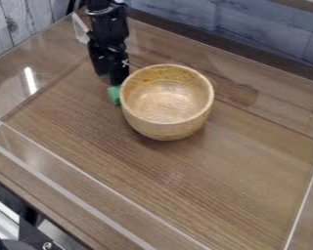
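Note:
A black gripper point(111, 70) reaches down from the top of the view, just left of a large tan wooden bowl point(166, 101). A small green object point(113, 95) lies on the table just below the gripper, against the bowl's left side and partly hidden by it. The dark fingers are small and blurred; the gripper looks open, and I see nothing clearly held.
The wooden table point(199, 195) is clear at the front and right. A pale, light-coloured area lies at the left edge, with a cable near the bottom left corner.

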